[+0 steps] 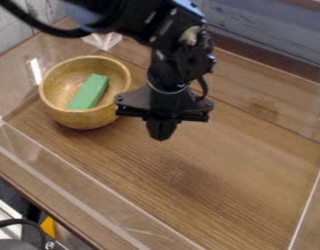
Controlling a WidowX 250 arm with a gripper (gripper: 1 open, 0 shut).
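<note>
My black gripper [160, 125] is at the centre of the camera view, just right of a yellow bowl and low over the wooden surface, with nothing visible between its fingers; it looks shut. Inside the bowl [66, 111] lies a green block [89, 91].
The wooden surface [215, 186] is clear to the front and right. A pale wall [254, 20] runs along the back. A small white object [102, 41] sits at the back left, and cables lie off the surface at the lower left.
</note>
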